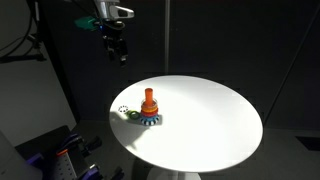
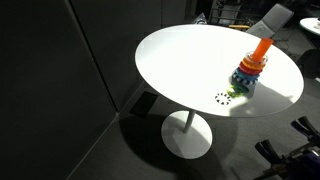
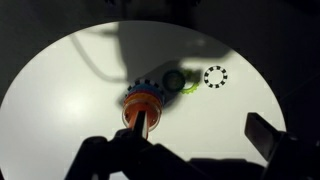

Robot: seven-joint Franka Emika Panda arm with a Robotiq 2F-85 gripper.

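Observation:
A stacked toy of coloured rings [image 1: 149,108] stands on the white round table, with an upright orange piece [image 2: 261,50] on top. Beside it lie a green ring [image 2: 238,91] and a black-and-white ring [image 3: 215,76], both flat on the tabletop. In the wrist view a dark round shape [image 3: 173,80] appears between the stack and the green ring. My gripper [image 2: 285,139] is open, its two fingers wide apart and nothing between them. It hangs above and off the table's edge, clear of the stack. The orange piece partly passes behind one finger in the wrist view.
Most of the white tabletop [image 1: 205,115] is bare. The table rests on one central pedestal [image 2: 187,138]. Dark walls and floor surround it, and a chair [image 2: 271,21] stands beyond in exterior view 2.

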